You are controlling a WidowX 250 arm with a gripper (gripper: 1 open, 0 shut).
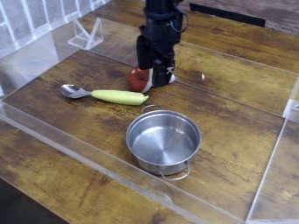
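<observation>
My gripper (155, 63) hangs from the black arm at the top middle, over a red and white object (142, 80) that it partly hides; whether the fingers are open or hold anything is unclear. A yellow-green corn cob (118, 96) lies in front of that object, with a silver spoon (76, 92) to its left. A steel pot (163, 141) with two handles stands empty at the lower middle.
Clear plastic walls (279, 157) border the wooden work surface (82, 162). The wood to the right of the red object and left of the pot is free.
</observation>
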